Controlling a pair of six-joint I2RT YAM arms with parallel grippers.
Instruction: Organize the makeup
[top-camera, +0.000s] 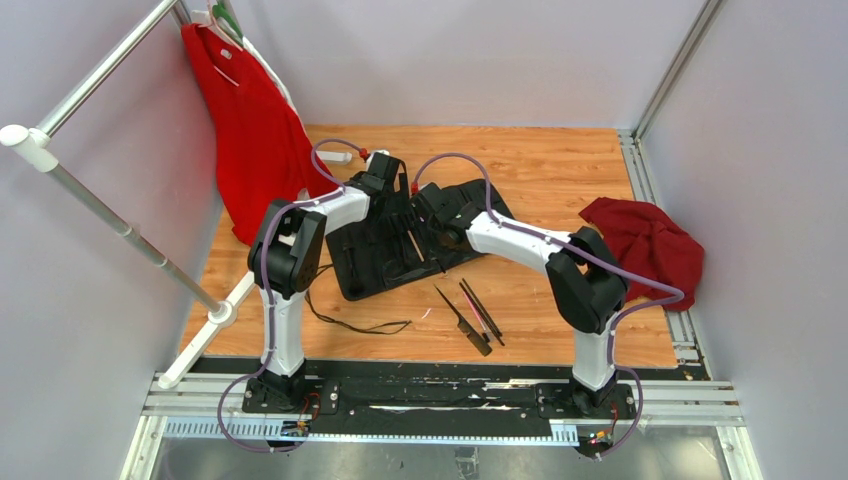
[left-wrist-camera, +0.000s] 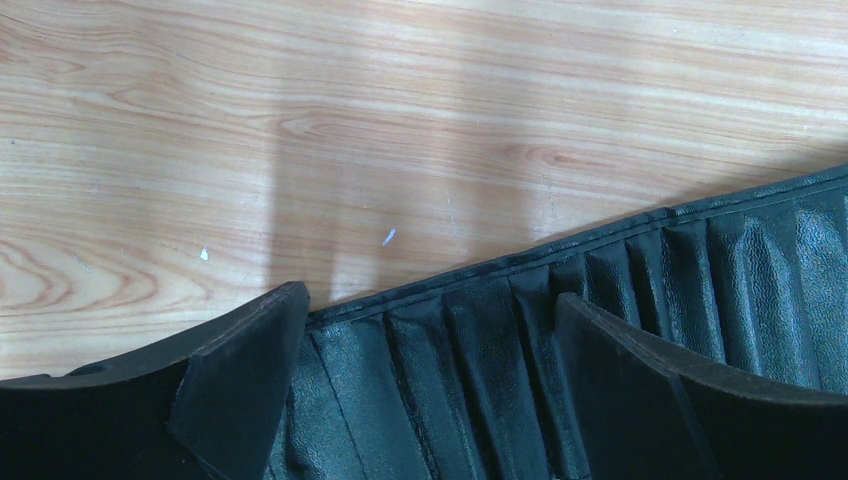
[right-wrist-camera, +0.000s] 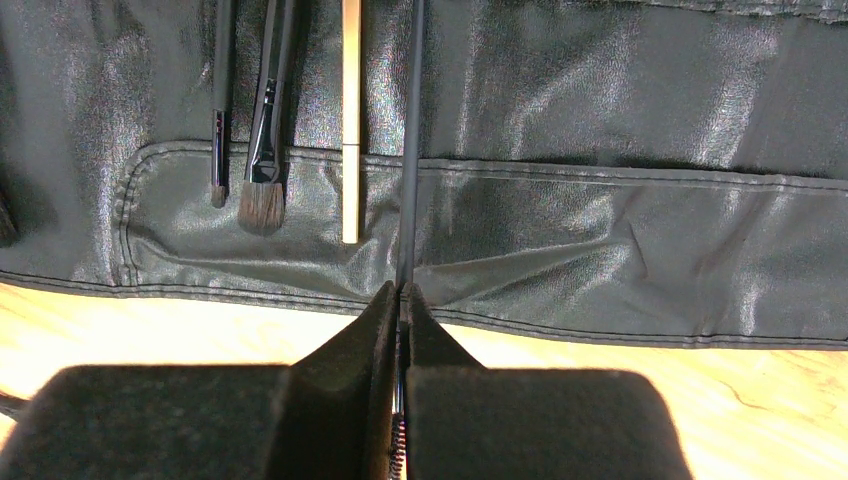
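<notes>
A black roll-up brush case (top-camera: 370, 281) lies open on the table under both arms. In the left wrist view my left gripper stands open over the pleated pocket edge of the case, its fingers wide apart with nothing gripped between them. My right gripper is shut at the near edge of the case on a thin black spiral brush (right-wrist-camera: 411, 130). The brush handle runs up over the case and its dark bristles show below the fingertips. Left of it, a gold stick (right-wrist-camera: 351, 190), a flat brush (right-wrist-camera: 262, 205) and a small brush (right-wrist-camera: 220, 150) sit on the case.
A black comb (top-camera: 472, 335), a thin pink stick and two thin dark sticks (top-camera: 485, 311) lie on the table in front of the case. Cords (top-camera: 350, 327) trail at the front left. A dark red cloth (top-camera: 645, 250) is at the right and a red garment (top-camera: 250, 130) hangs at the left.
</notes>
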